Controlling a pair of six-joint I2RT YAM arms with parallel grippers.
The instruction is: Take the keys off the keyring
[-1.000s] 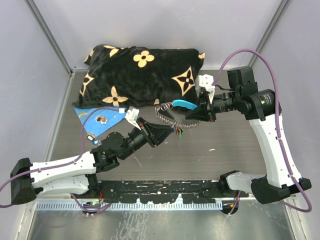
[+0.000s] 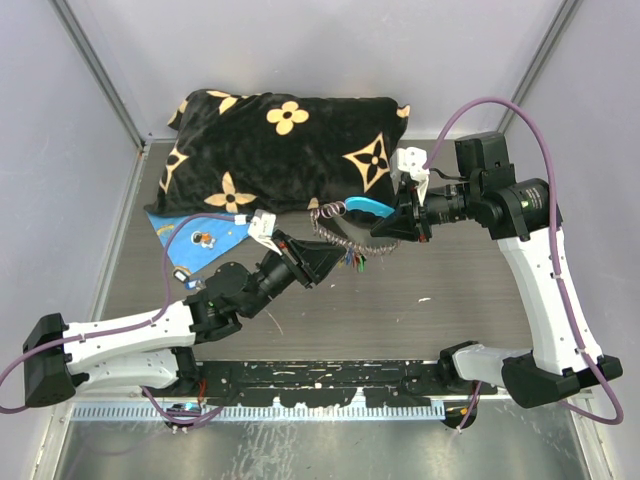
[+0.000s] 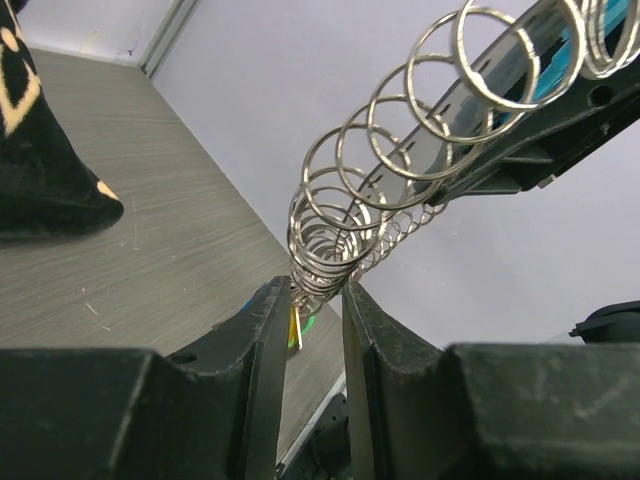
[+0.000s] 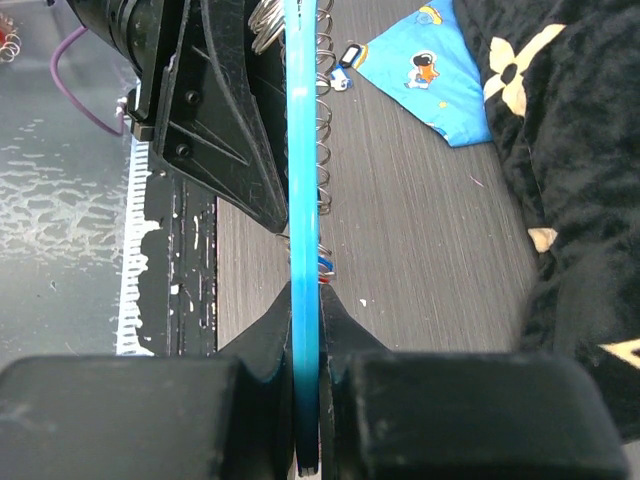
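Observation:
My right gripper is shut on a long light-blue strip [image 4: 301, 180], which runs upright through the right wrist view. A silver coiled keyring cord [image 2: 331, 235] hangs from there in a loop, its coils filling the upper right of the left wrist view. Small coloured keys [image 2: 356, 260] hang at the bottom of the loop, largely hidden behind my left gripper's fingers in that wrist view. My left gripper is at the coil's lower end, its fingertips slightly apart; whether anything is between them is unclear.
A black patterned plush cushion [image 2: 260, 150] lies along the back. A blue cloth [image 2: 203, 255] with astronaut prints sits at the back left, small items beside it. The wooden table [image 2: 400, 310] is mostly clear in front, apart from a few small marks.
My left gripper has shifted very slightly at the hanging keys, whose visible colours look a little different. The right arm is still.

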